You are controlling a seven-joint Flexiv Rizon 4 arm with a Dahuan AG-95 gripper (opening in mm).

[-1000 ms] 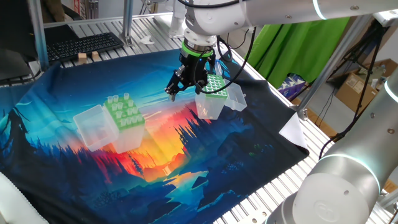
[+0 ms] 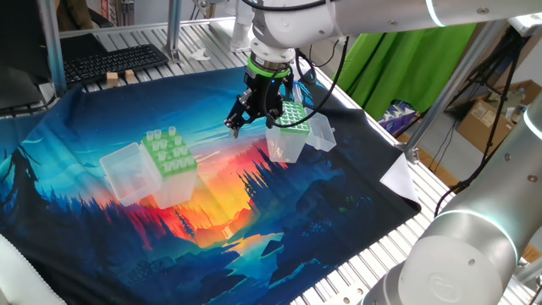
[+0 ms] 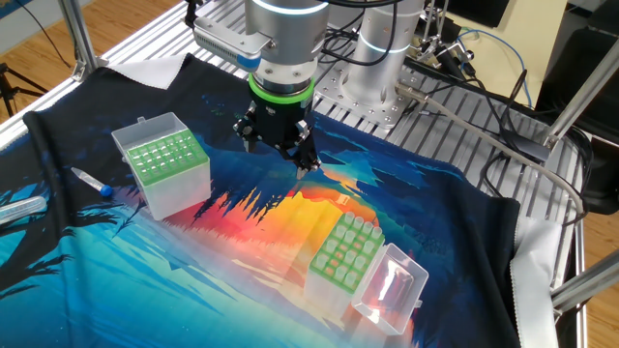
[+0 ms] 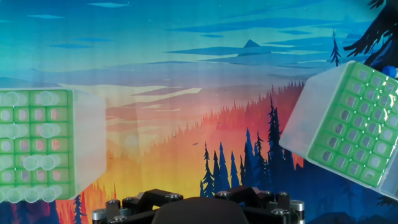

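Observation:
A clear box with a green rack (image 2: 174, 157) holds several translucent tubes or tips, with some of its holes free. Its clear lid (image 3: 392, 288) is folded open beside it. A second clear box with a green rack (image 3: 166, 159) shows only holes and no tubes standing in it; its lid is open too. In the wrist view, the filled rack (image 4: 37, 148) lies at the left and the other rack (image 4: 360, 124) at the right, tilted. My gripper (image 3: 278, 159) hangs above the cloth between the two boxes, its fingers spread, with nothing between them.
A pen with a blue end (image 3: 92, 182) and a marker (image 3: 21, 210) lie on the cloth beyond the emptier box. The printed cloth (image 2: 279, 263) is wrinkled, with free room between the boxes and in front. A keyboard (image 2: 114, 62) sits at the back left.

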